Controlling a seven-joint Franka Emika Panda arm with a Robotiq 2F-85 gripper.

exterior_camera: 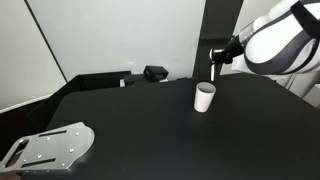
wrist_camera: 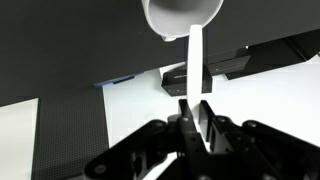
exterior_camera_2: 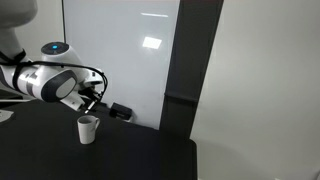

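A white mug (exterior_camera: 204,97) stands upright on the black table; its handle shows in exterior view 2, where the mug (exterior_camera_2: 87,130) is below the arm. My gripper is shut on a slim white stick (wrist_camera: 195,65), which points away from the fingers toward the mug's rim. In exterior view 1 the stick (exterior_camera: 212,73) hangs nearly upright from the gripper (exterior_camera: 215,56), just above and slightly right of the mug's opening. The wrist view shows the mug (wrist_camera: 178,17) cut off by the top edge, with the stick's tip overlapping its near rim.
A silver slotted plate (exterior_camera: 48,148) lies at the table's left front. Near the back edge sits a small black box (exterior_camera: 155,73). White panels (exterior_camera: 120,35) stand behind the table. The table's middle and front are otherwise clear.
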